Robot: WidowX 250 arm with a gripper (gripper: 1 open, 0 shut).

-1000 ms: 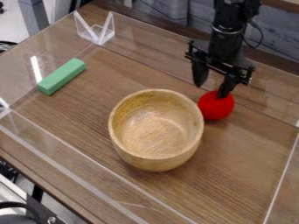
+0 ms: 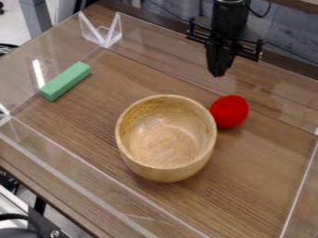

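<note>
My gripper [image 2: 218, 67] hangs at the top centre-right, behind and above a red round object [image 2: 230, 111], apart from it. The gripper is dark and small here, and I cannot tell how far its fingers stand apart. A large wooden bowl [image 2: 165, 138] sits in the middle front, just left of the red object. A green block [image 2: 65, 81] lies at the left of the wooden table [image 2: 125, 204].
A clear acrylic stand [image 2: 102, 29] is at the back left. The table's edge runs along the back right. The right front and centre back of the table are clear. Dark cables lie off the lower-left edge.
My gripper has moved up and back, away from the red object, which stays on the table beside the bowl.
</note>
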